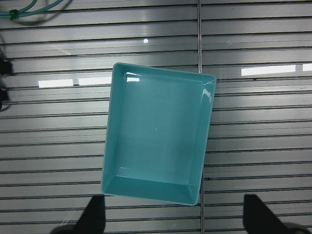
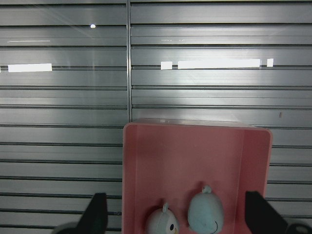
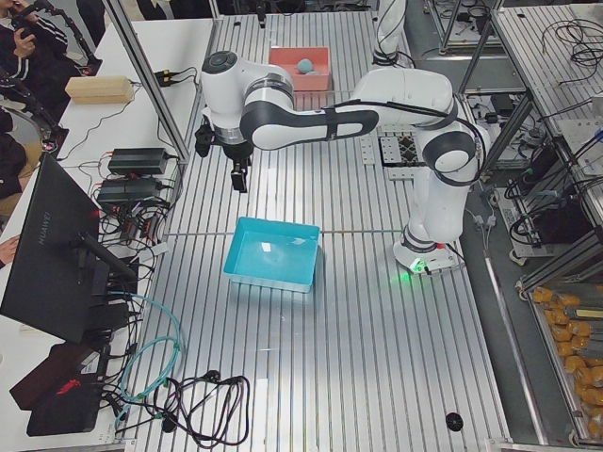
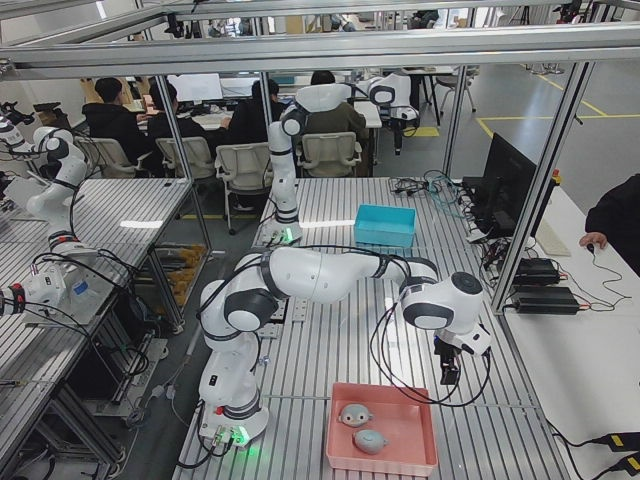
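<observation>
A teal bin (image 1: pixel 156 131), empty, lies on the slatted table, seen also in both camera views. My left gripper hangs open above it, nothing between its fingers. A pink bin (image 2: pixel 195 151) holds two small pale blue-grey plush toys, one (image 2: pixel 204 212) at right with a smile, the other (image 2: pixel 163 223) with an eye and beak, partly cut off by the frame. My right gripper is open above this bin, nothing held.
Cables (image 3: pixel 198 405) and a teal hose lie at one table edge, beside a monitor (image 3: pixel 52 245) and power units. The table's middle between the bins is largely clear.
</observation>
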